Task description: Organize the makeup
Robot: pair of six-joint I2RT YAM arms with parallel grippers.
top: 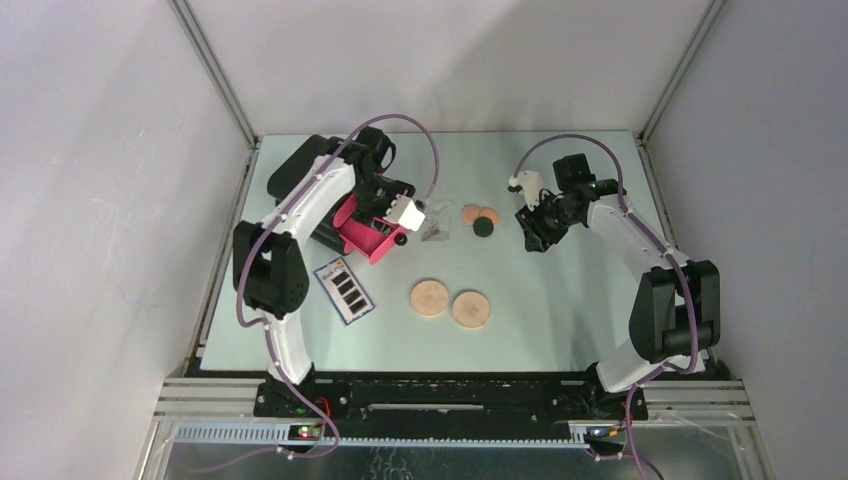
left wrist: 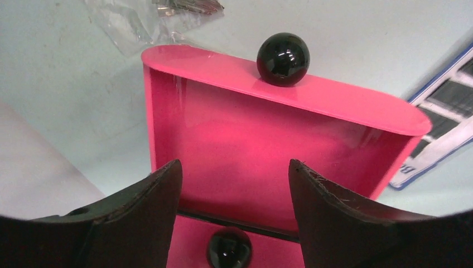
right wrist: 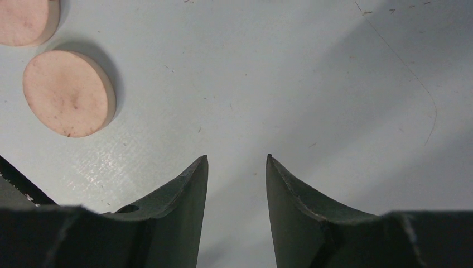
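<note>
A pink box with an open compartment (top: pixel 370 241) lies on the left of the table; a black ball-shaped knob (left wrist: pixel 283 59) sits on its right-hand panel. Over that box hangs my left gripper, its fingers apart and the empty pink compartment showing between them. A second black knob (left wrist: pixel 229 248) appears low between its fingers, on the pink part beyond a dark gap. On the right, my right gripper stands above bare table with parted fingers and nothing between them. Two orange sponges with a dark green one (top: pixel 483 227) lie mid-table.
A dark bag (top: pixel 298 170) lies behind the left arm. An eyeshadow-like card (top: pixel 345 291) lies in front of the pink box and a clear plastic bag (top: pixel 436 221) to its right. Two round wooden discs (top: pixel 430 298) rest near the front middle. Room is free at front right.
</note>
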